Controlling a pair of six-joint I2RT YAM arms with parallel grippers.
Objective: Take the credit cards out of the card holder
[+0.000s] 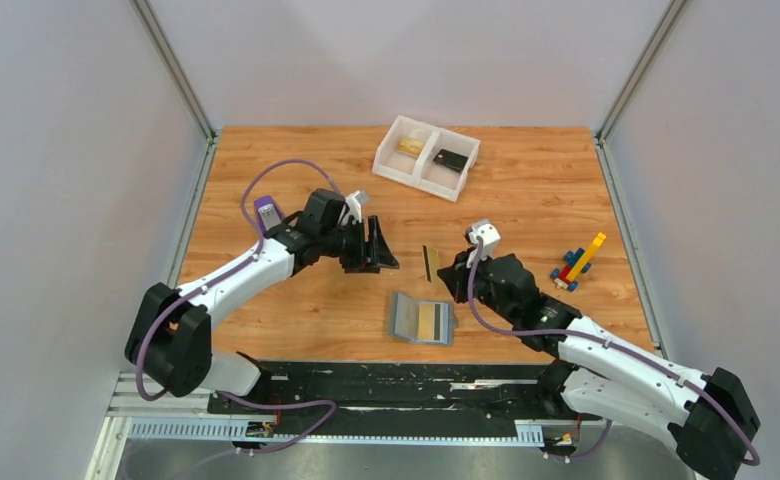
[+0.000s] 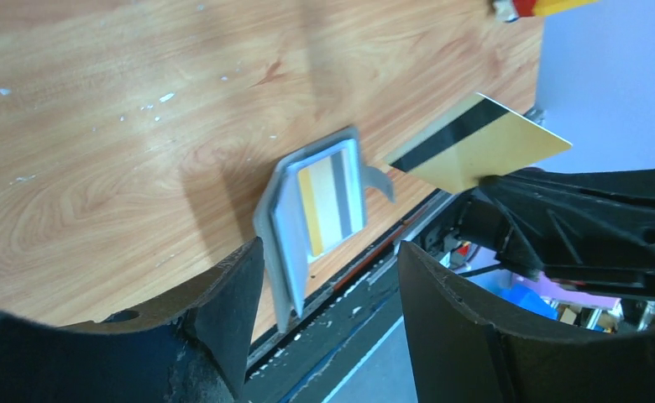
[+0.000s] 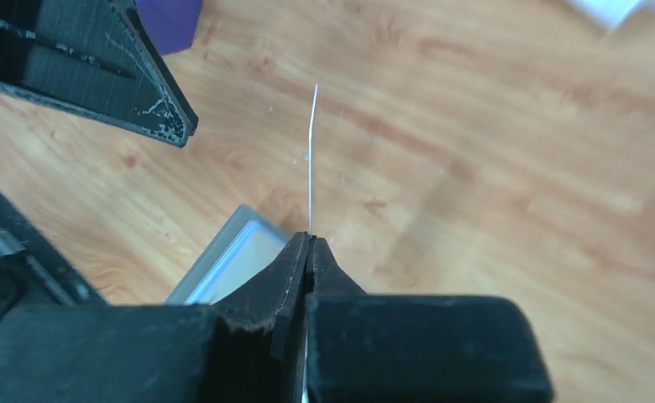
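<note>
The grey card holder (image 1: 402,318) lies spread on the table near its front edge, with a striped card (image 1: 428,322) showing in it. A yellow card with a dark stripe (image 2: 467,144) is raised above the table, pinched at its edge by my right gripper (image 1: 442,276), which is shut on it. In the right wrist view that card (image 3: 311,159) appears edge-on as a thin line rising from the fingertips. Up and left of the holder, my left gripper (image 1: 390,258) stands open, with nothing between its fingers.
A white two-part box (image 1: 391,174) at the back holds a yellowish card (image 1: 410,146) and a black one (image 1: 451,160). Toy bricks (image 1: 573,268) stand at the right, and a purple object (image 1: 266,212) is partly behind the left arm. Bare table lies between holder and box.
</note>
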